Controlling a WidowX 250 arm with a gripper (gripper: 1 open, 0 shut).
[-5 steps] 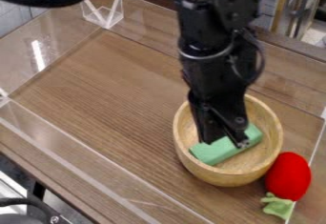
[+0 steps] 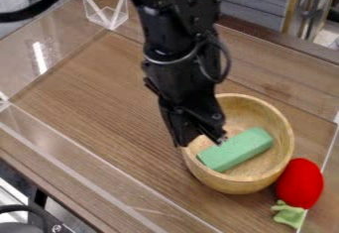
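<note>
The black arm reaches down from the top centre, with its gripper (image 2: 189, 132) at the left rim of a light wooden bowl (image 2: 259, 181). The gripper looks shut, with nothing visible between its fingers. A mint green block (image 2: 236, 150) lies in the bowl, just right of and below the fingertips. A red object with a pale green top (image 2: 299, 182) lies on the table outside the bowl, at its lower right.
The wooden table (image 2: 93, 128) is clear to the left and front. A clear plastic piece with white edges (image 2: 107, 9) stands at the back left. Dark cables lie at the lower left edge.
The gripper has moved left from over the bowl's middle to its left rim, uncovering more of the green block, which remains in the bowl.
</note>
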